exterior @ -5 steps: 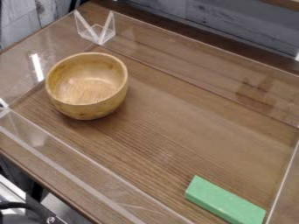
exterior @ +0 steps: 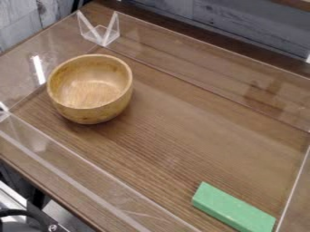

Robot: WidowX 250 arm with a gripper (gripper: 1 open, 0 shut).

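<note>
A round wooden bowl (exterior: 91,89) sits empty on the left part of the wooden table. A light green block (exterior: 233,209) lies near the front right edge. My gripper is not clearly in view; only dark shapes show at the lower left edge, too cropped to make out.
A small clear wire-like or acrylic holder (exterior: 100,30) stands at the back left. The middle and back right of the table are bare. Clear strips or edges run along the left and right sides of the surface.
</note>
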